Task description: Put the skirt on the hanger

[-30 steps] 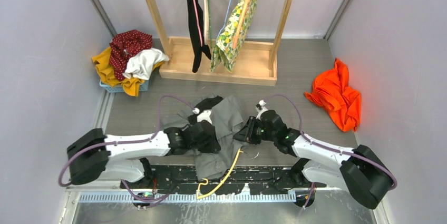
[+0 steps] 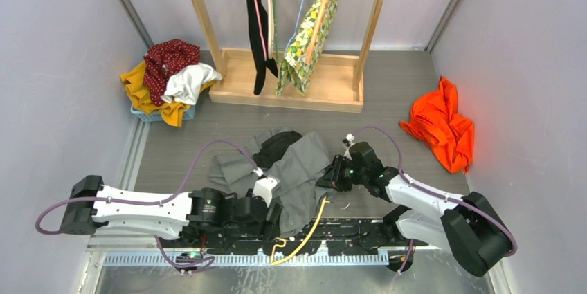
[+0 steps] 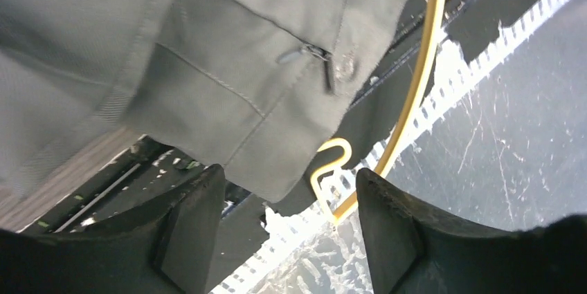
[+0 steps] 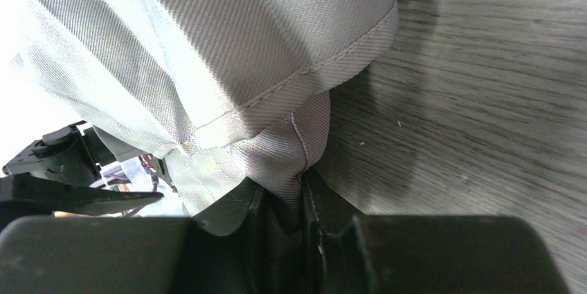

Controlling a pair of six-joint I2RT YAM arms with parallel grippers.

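The grey skirt (image 2: pixel 294 176) lies rumpled on the table, its near end reaching over the front edge; a zip pull shows on the skirt (image 3: pixel 277 79) in the left wrist view. Beneath its near end runs a yellow hanger (image 2: pixel 311 230), with the hook of the hanger (image 3: pixel 331 152) just beyond my left fingertips. My left gripper stands part open over the skirt's lower corner, nothing clasped between its fingers. At the skirt's right side, my right gripper is shut on a gathered fold of the grey cloth (image 4: pixel 287 145).
A wooden rack (image 2: pixel 287 100) with hanging clothes stands at the back. A laundry basket (image 2: pixel 145 115) is at the back left, and an orange cloth (image 2: pixel 441 128) lies on the right. Table between skirt and rack is clear.
My left gripper has moved to the front edge beside the hook. Skirt, hanger and right gripper have shifted slightly right.
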